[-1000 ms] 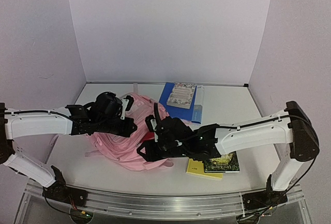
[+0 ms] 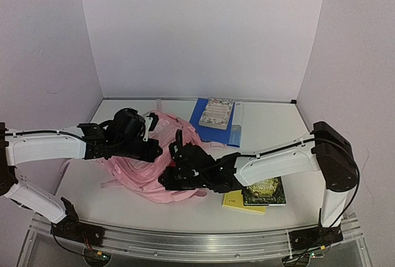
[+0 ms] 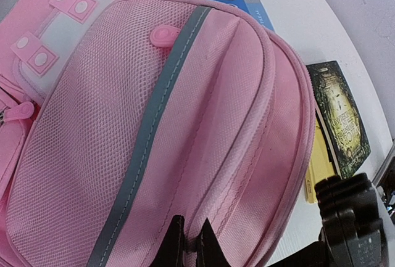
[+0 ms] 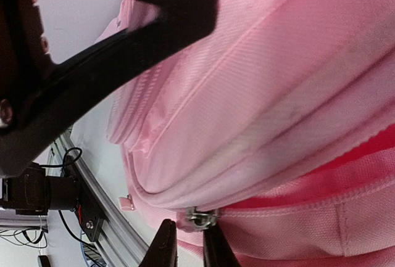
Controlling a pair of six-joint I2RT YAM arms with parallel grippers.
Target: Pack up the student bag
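Observation:
The pink bag [image 2: 148,187] lies on the left half of the table, with part of its red inside [image 4: 370,153] showing along an open zip. My left gripper is shut on the bag's raised fabric edge, with pink cloth pinched between its fingertips. At the bag's front side, the right gripper is partly open. Its fingertips stand either side of the metal zip slider [image 4: 202,219] and its pink pull tab, close to them. Blur hides whether they touch. A yellow book [image 2: 233,202] lies partly under a black book [image 2: 279,194], right of the bag.
Behind the bag lie a blue folder [image 2: 199,114] with a patterned book [image 2: 216,114] on it and a pale blue flat item [image 2: 236,134] beside it. The right forearm [image 2: 278,163] crosses above the dark book. The far right of the tabletop [image 2: 278,125] is bare.
My right gripper has moved left. The slider now appears nearly between the fingertips. The left gripper has kept its hold on the cloth.

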